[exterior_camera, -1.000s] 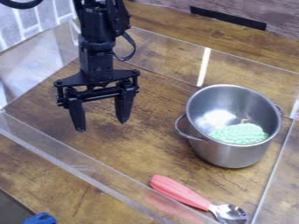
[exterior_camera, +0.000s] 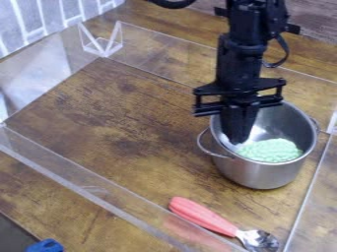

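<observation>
The black gripper hangs over the left part of the steel pot, its lower end at or just inside the rim; whether it touches cannot be told. Its fingers look drawn together, with nothing visible between them. In the pot rests a pale green textured object. A spoon with a pink handle lies in front of the pot.
Clear plastic walls surround the wooden work surface, whose left and middle are bare. A blue object sits at the lower left corner. A grey surface with white lines is at the top left.
The gripper has moved right from the middle left of the surface to over the pot, and its fingers now look closer together. The pot and spoon look unmoved.
</observation>
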